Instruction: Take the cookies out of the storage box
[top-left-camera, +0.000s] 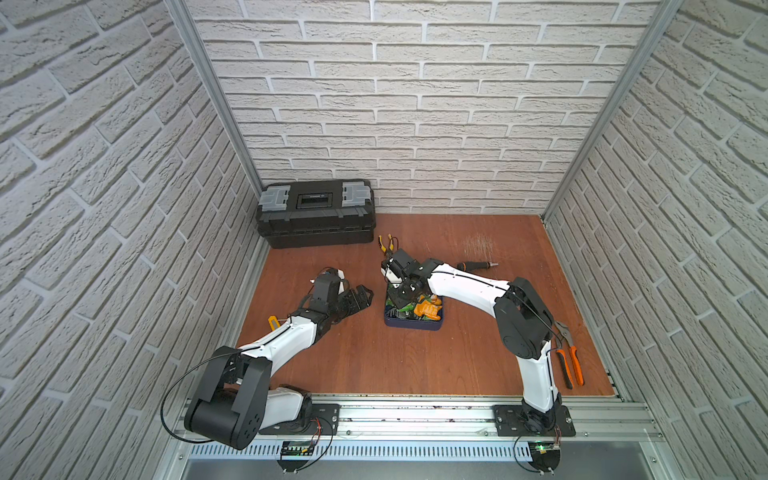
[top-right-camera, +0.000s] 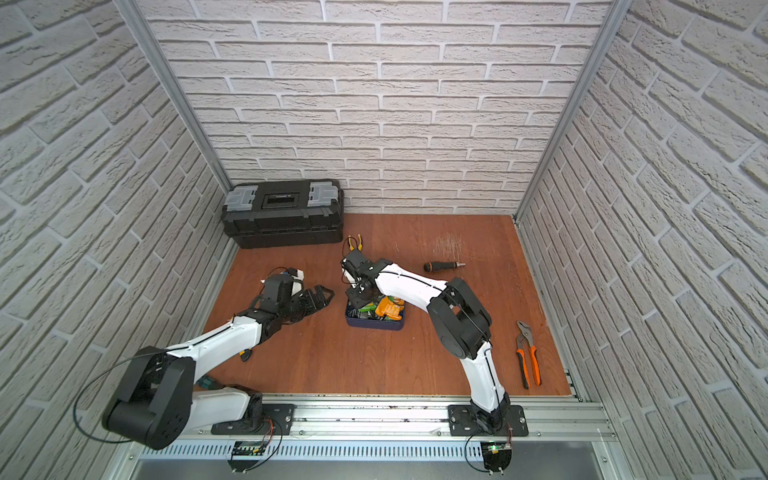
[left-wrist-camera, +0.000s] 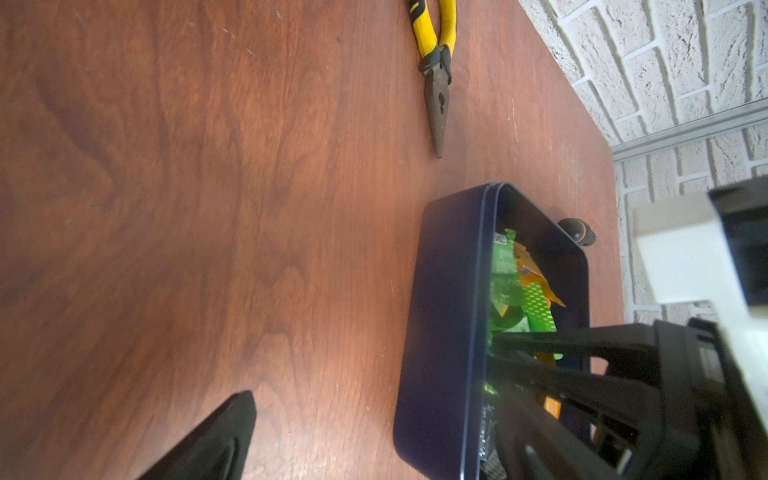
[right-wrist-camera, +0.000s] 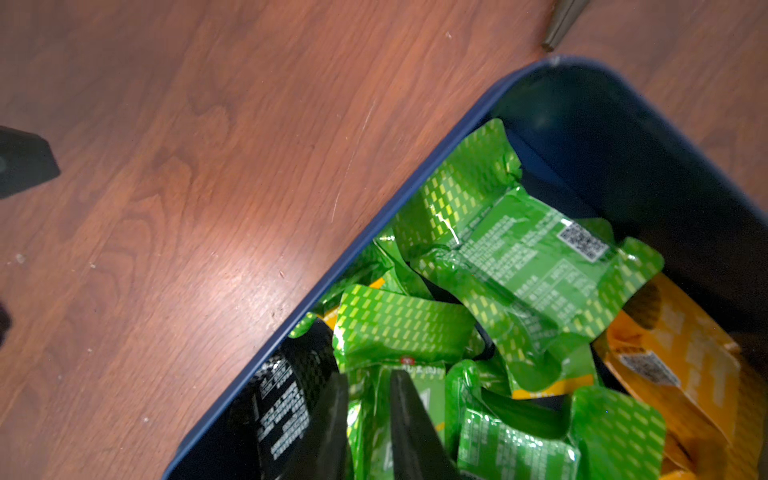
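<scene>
A dark blue box holds green cookie packets, orange packets and a dark packet. My right gripper reaches into the box's left part over a green packet and the dark one, its fingertips fairly close together; whether it holds anything is unclear. My left gripper stands open left of the box, over bare table, with nothing between its fingers.
A black toolbox stands at the back left. Yellow pliers lie behind the box, a screwdriver to its back right, orange-handled pliers at the right. The front middle is clear.
</scene>
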